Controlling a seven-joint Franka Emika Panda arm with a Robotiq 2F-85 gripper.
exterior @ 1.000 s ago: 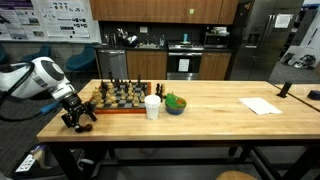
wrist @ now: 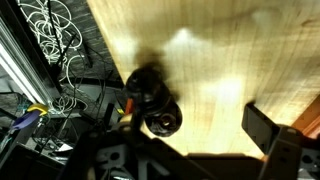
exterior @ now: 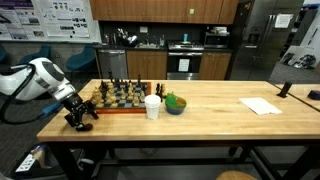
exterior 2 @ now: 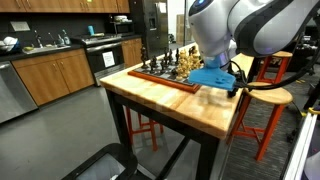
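In the wrist view my gripper stands open, its two fingers wide apart over the wooden table. A dark, rounded object [wrist: 152,95], which looks like a black chess piece, is close by the left finger. Whether it touches that finger I cannot tell. Seen from the first exterior view, the gripper [exterior: 81,121] is low over the table's front left corner, in front of the chessboard [exterior: 122,106]. In the second exterior view the arm [exterior 2: 212,45] hides most of the gripper.
Chess pieces in light and dark colours stand on the board. To its right are a white cup [exterior: 152,107] and a bowl [exterior: 175,106] with something green. A white paper [exterior: 260,105] lies farther right. The wooden table [exterior: 220,121] is bare between bowl and paper. Table edges are near the gripper.
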